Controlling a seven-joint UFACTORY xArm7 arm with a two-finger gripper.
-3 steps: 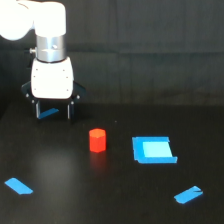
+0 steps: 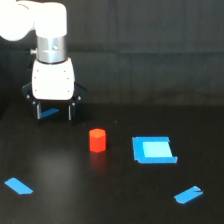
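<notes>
At the back left of the dark table hangs my white arm, its gripper (image 2: 54, 110) pointing down with the two dark fingers spread apart and no object showing between them. A red block (image 2: 97, 140), six-sided in outline, rests near the middle of the table, in front of the gripper and to its right. To the right of the block, clear of it, lies a pale square (image 2: 157, 149) framed by blue tape (image 2: 139, 148).
Strips of blue tape mark the table: one at the front left (image 2: 18, 186), another at the front right (image 2: 188, 195). A further blue strip (image 2: 48, 113) shows near the gripper. Otherwise the dark surface is clear.
</notes>
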